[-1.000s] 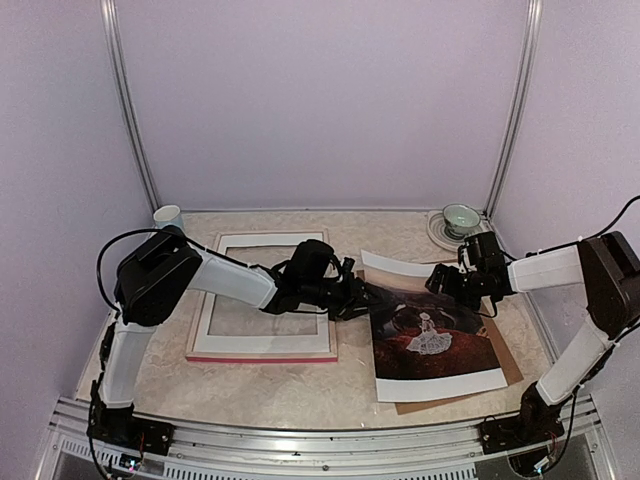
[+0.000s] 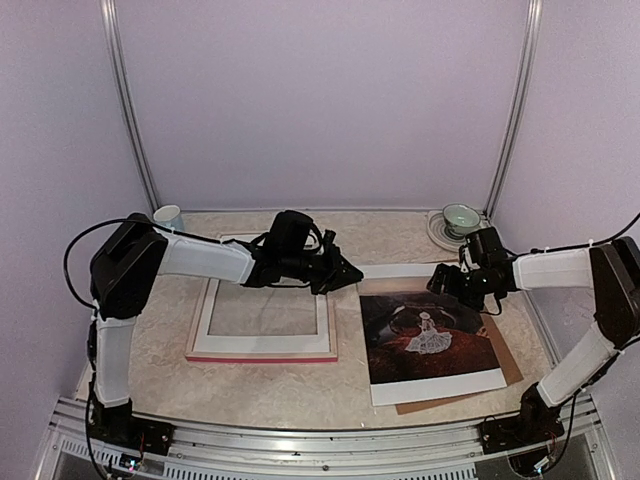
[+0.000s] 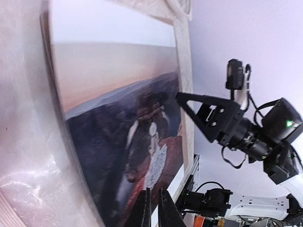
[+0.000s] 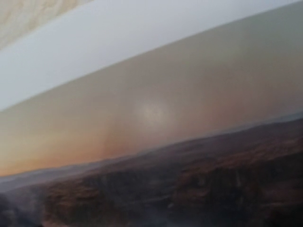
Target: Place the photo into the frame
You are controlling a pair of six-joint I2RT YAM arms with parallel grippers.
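Observation:
The photo (image 2: 428,335), a dark landscape with a white-dressed figure and white border, lies mostly flat on the right, over a brown board (image 2: 512,366). Left of it on the table is the empty frame (image 2: 262,350), white with a pinkish edge. My left gripper (image 2: 358,277) is near the photo's upper left edge. In the left wrist view its fingertips (image 3: 147,195) stand close together over the picture, with no photo edge visible between them. Open above the photo's upper right part is my right gripper (image 2: 440,279). The right wrist view shows the photo up close, without fingers.
A green bowl (image 2: 461,218) on plates (image 2: 437,232) stands at the back right, behind my right gripper. A white mug (image 2: 169,217) is at the back left. Bare table lies between frame and photo and along the front.
My left gripper has shifted left and up from the photo. The photo's left side, bowed earlier, now lies straighter and farther left. The right arm stays almost still.

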